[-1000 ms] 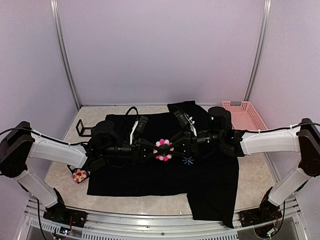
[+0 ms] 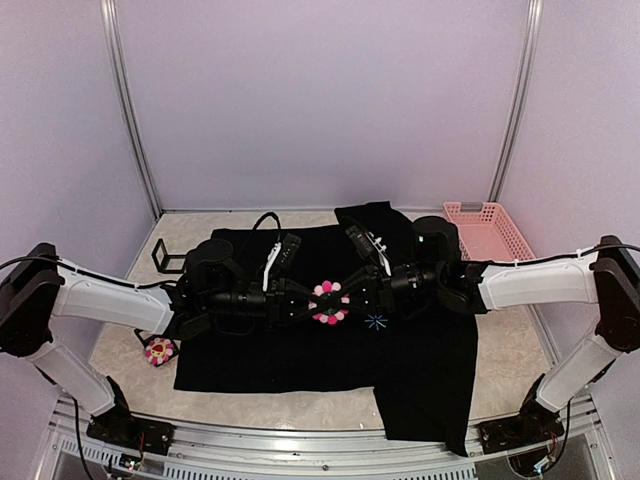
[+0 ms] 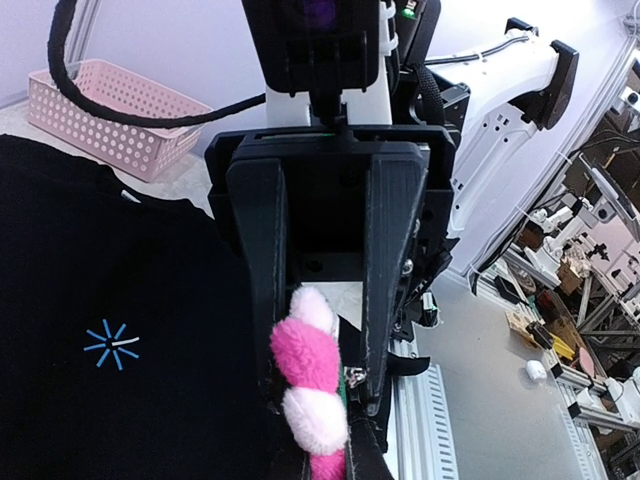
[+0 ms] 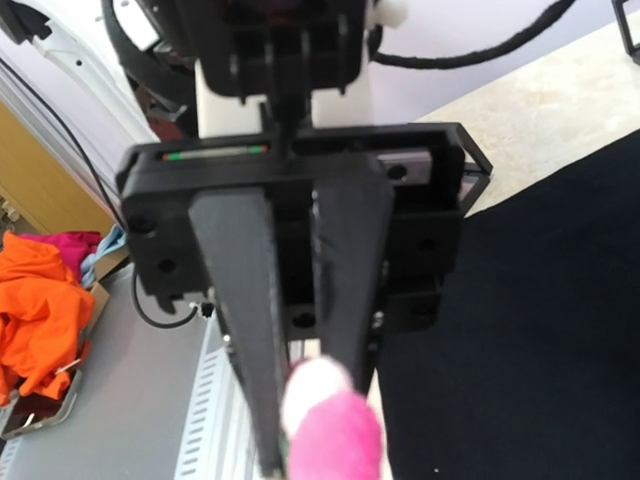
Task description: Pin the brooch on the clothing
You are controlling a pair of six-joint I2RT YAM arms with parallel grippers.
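A plush flower brooch [image 2: 330, 318] with pink and white petals is held above the black clothing [image 2: 270, 365]. My left gripper [image 2: 305, 303] is shut on it from the left. From the right, my right gripper [image 2: 352, 296] reaches the same brooch. In the left wrist view the right gripper's fingers [image 3: 262, 270] stand part open, one on each side of the brooch edge [image 3: 312, 400]. A small metal piece [image 3: 354, 377] shows beside one of them; whether they touch it is unclear. A blue starburst mark [image 3: 112, 343] lies on the cloth, just right of the brooch from above.
A second flower brooch [image 2: 160, 351] rests at the left by a black stand. Another black stand [image 2: 166, 258] is farther back. The pink basket [image 2: 490, 235] occupies the back right corner. Lower centre cloth is clear.
Both arms and the brooch look almost unmoved. Any change at the right fingers is too small to make out from above.
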